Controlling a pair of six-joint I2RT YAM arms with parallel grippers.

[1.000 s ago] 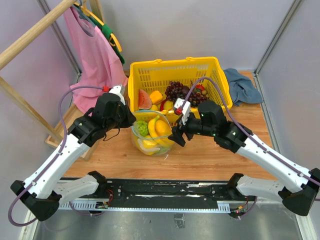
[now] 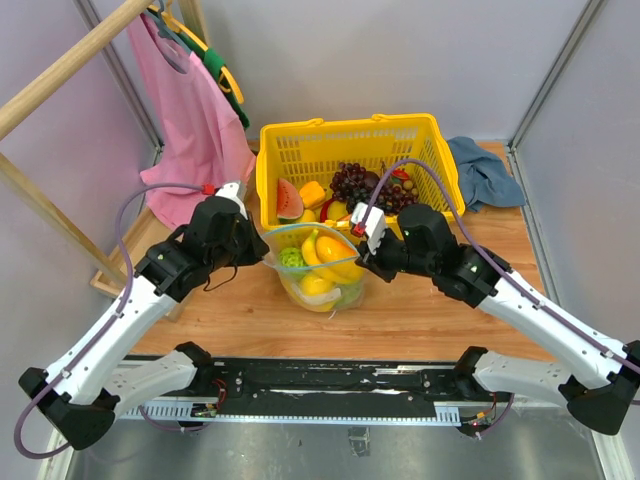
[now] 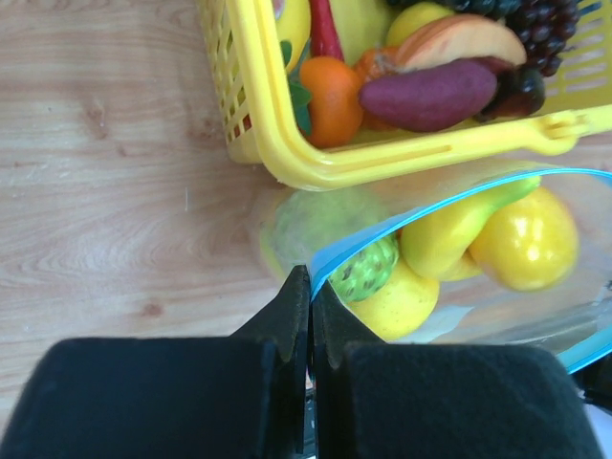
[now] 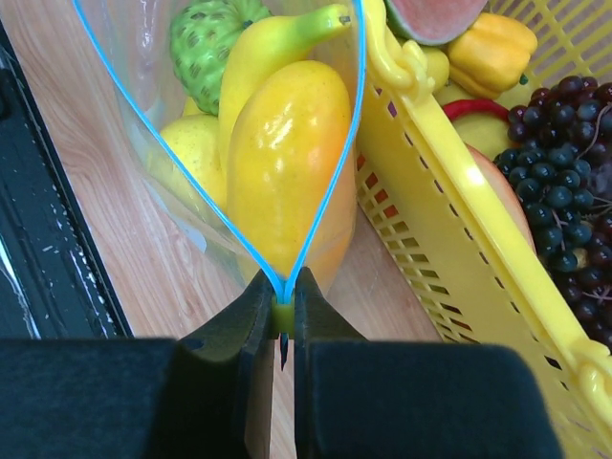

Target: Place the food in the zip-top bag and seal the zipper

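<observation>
A clear zip top bag (image 2: 318, 300) with a blue rim holds yellow fruit and a green bumpy fruit (image 4: 212, 50), including a banana (image 3: 449, 229) and a large mango-like fruit (image 4: 285, 153). My left gripper is shut at one end of the bag's rim (image 3: 378, 229), the blue edge running into its fingertips. My right gripper is shut on the opposite end of the rim, where the two blue edges meet. The bag's mouth is stretched between them.
A yellow basket (image 2: 285, 140) with assorted fruit stands directly behind the bag. A pink garment (image 2: 175, 120) hangs on a wooden rack at left, and a blue cloth (image 2: 485, 175) lies at right. Bare table (image 2: 270, 335) shows in front.
Both grippers have moved a little outward, more so the right, and the bag's mouth has stretched sideways. The right gripper has closed on the rim's end.
</observation>
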